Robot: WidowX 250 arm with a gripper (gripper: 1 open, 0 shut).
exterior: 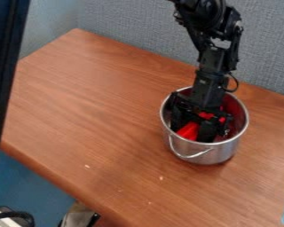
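Note:
A metal pail [204, 152] with a wire handle stands on the wooden table at the right. My black gripper [198, 118] reaches down from above into the pail. A red object [190, 130] shows inside, among and below the fingers. The fingertips are partly hidden by the rim and the dark parts of the gripper, so what exactly is between them is hard to make out.
The wooden table [85, 97] is bare across its left and middle. A grey panel rises behind it. A dark vertical edge runs along the far left, and the table's edge drops away at the lower left.

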